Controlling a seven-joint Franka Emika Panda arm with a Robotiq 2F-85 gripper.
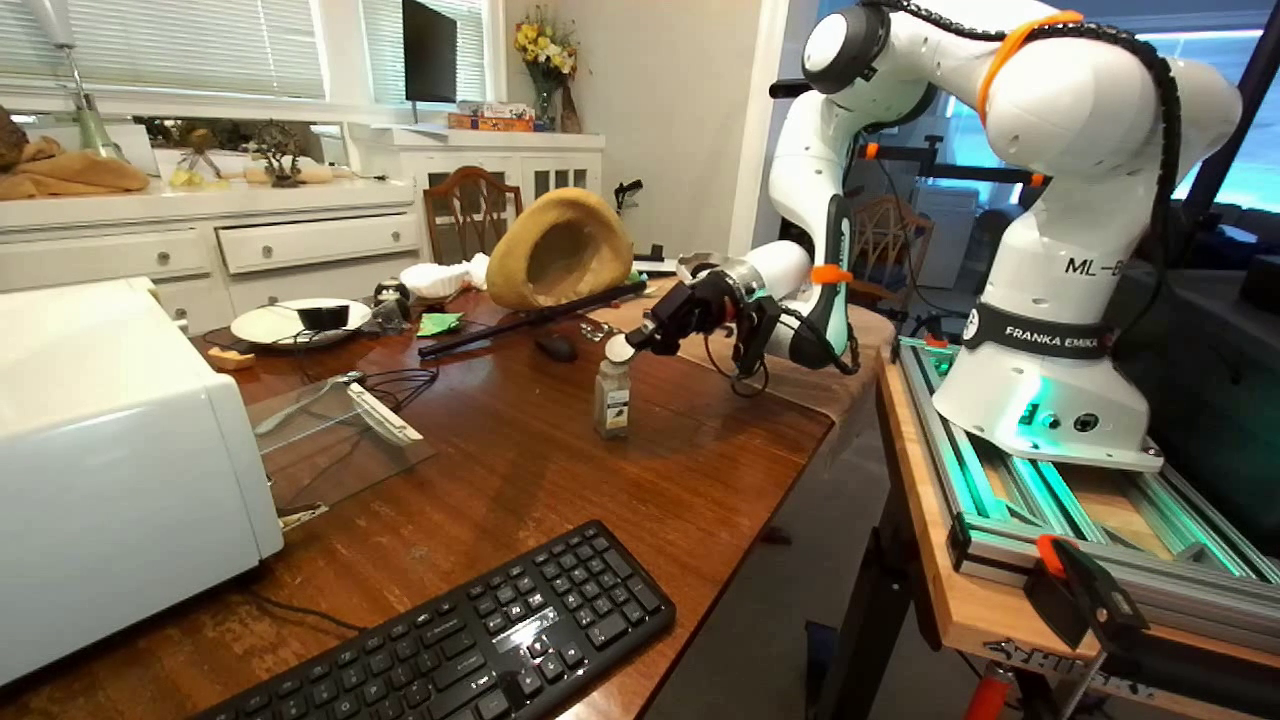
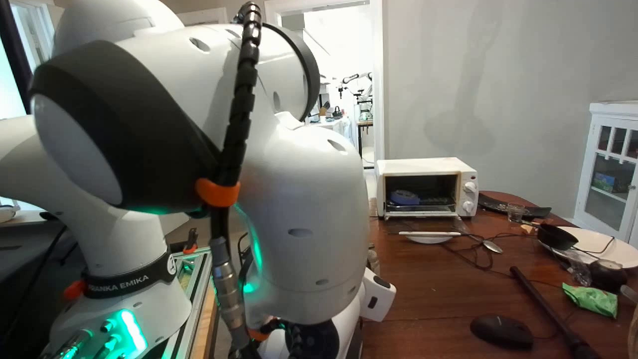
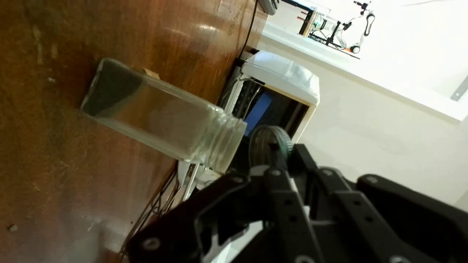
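A clear square-sided bottle (image 1: 612,406) with a label stands upright on the wooden table. Its open, threaded neck shows in the wrist view, where the bottle (image 3: 162,114) lies slantwise across the picture. My gripper (image 1: 630,342) is shut on a round lid (image 1: 619,349), pale in exterior view 1. From the wrist, the lid (image 3: 270,144) appears between the fingertips of my gripper, with a small gap between it and the bottle's mouth. The lid is just above the neck and looks tilted. Exterior view 2 hides both bottle and gripper behind the arm.
A black keyboard (image 1: 480,636) lies along the near table edge, and a white toaster oven (image 1: 120,456) stands at the left. Behind the bottle are a mouse (image 1: 555,348), a black rod (image 1: 528,319) and a straw hat (image 1: 561,250). Table space around the bottle is clear.
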